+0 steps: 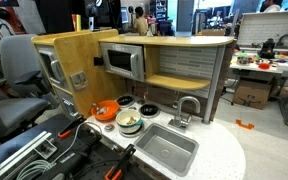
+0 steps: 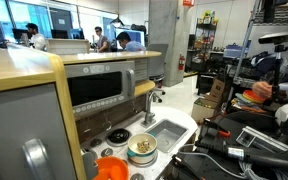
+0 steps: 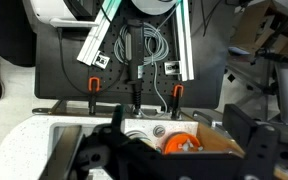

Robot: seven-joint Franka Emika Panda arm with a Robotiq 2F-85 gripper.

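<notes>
In the wrist view, my gripper reaches in from the bottom edge, its dark fingers (image 3: 106, 150) wide apart with nothing held between them. An orange bowl (image 1: 106, 110) stands on the white counter, left of a pale green and white pot (image 1: 129, 121). The pot (image 2: 142, 147) seems to have something yellowish inside, too small to make out. Below the gripper, the orange bowl (image 3: 182, 143) and part of the pot show, partly covered by the gripper.
A sink (image 1: 168, 147) with a faucet (image 1: 185, 110) lies right of the pot. Black burners (image 1: 125, 101) sit behind it, under a microwave (image 1: 123, 61) and wooden shelf (image 1: 179, 83). Cables (image 1: 39, 165) run over the dark base at the front. The counter's right end is clear.
</notes>
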